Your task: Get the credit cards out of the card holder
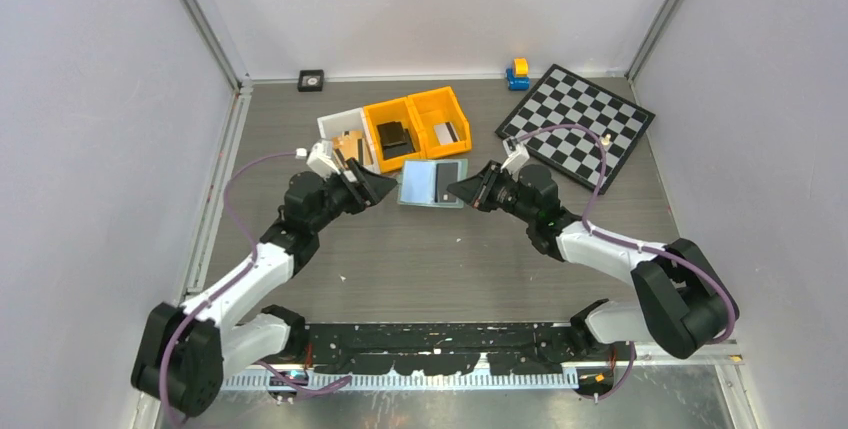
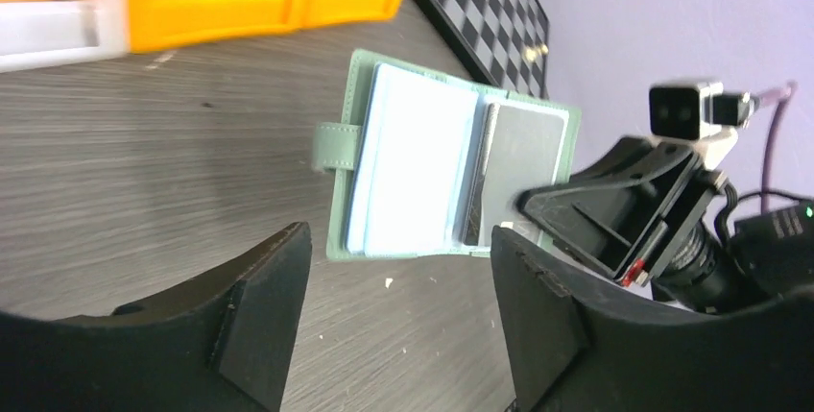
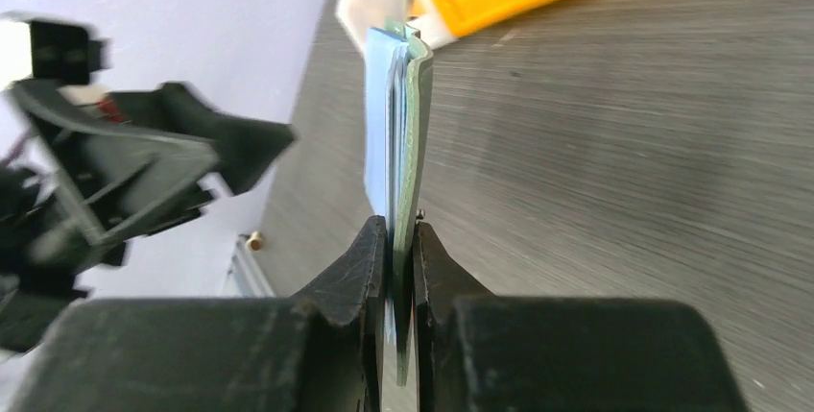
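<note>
An opened green card holder (image 1: 403, 196) hangs in the air between both arms. Its left half shows light blue plastic sleeves (image 2: 419, 157), its right half a dark grey card (image 2: 524, 153) in a pocket. My right gripper is shut on the holder's right edge, and the holder appears edge-on in the right wrist view. My left gripper stands open to the left of the holder, apart from it. Nothing lies between its fingers. A small green tab (image 2: 336, 147) sticks out from the holder's left edge.
Behind the holder stand two orange bins (image 1: 452, 148), holding cards and a dark wallet, beside a white bin (image 1: 326, 129) with brown items. A chessboard (image 1: 580, 121) lies at the back right. The front of the table (image 1: 440, 274) is clear.
</note>
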